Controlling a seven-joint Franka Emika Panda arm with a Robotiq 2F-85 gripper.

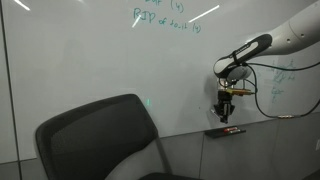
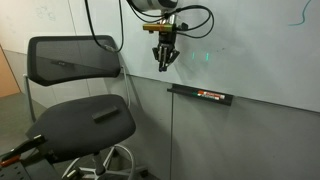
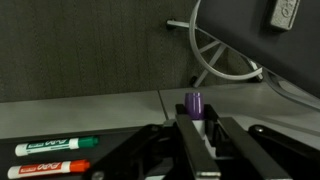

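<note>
A marker with a purple end and a white body stands between the fingers of my gripper, which is shut on it. Most of its body is hidden by the fingers. In the first exterior view, my gripper hangs just above the marker tray. The second exterior view has the gripper pointing down in front of the whiteboard, left of the tray and higher than it.
A black tray runs below the whiteboard. It bears a green marker and a red marker. An office chair stands close by, with an eraser on its seat.
</note>
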